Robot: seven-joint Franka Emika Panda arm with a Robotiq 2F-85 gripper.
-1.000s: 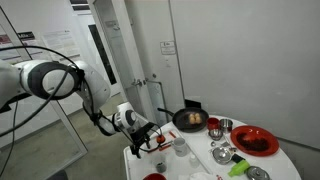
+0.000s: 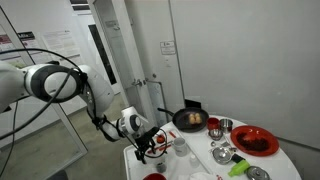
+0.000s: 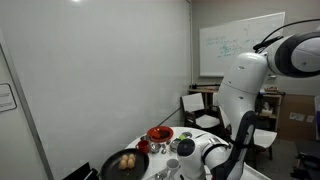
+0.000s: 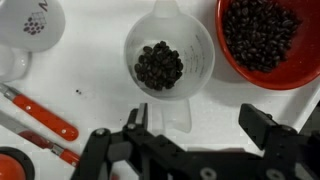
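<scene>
My gripper is open, with nothing held between its fingers. In the wrist view, its fingers straddle the near handle tab (image 4: 177,114) of a clear scoop-like cup (image 4: 200,50), apparently above it. Dark beans (image 4: 158,66) lie in the bottom of this cup. Beside it at the upper right is a red bowl (image 4: 232,52) filled with dark beans. In exterior view 1 the gripper (image 2: 150,150) hangs low over the near left part of the table, and the red bowl (image 2: 155,177) shows at the bottom edge.
Orange-handled tools (image 4: 45,118) and a red round object (image 4: 12,165) lie left in the wrist view. A white mug (image 2: 181,147), a dark pan (image 2: 190,120), metal cups (image 2: 214,123) and a large red plate (image 2: 255,141) stand farther across the white table.
Over the last second my gripper has come down a little towards the table. The objects on the table look unmoved.
</scene>
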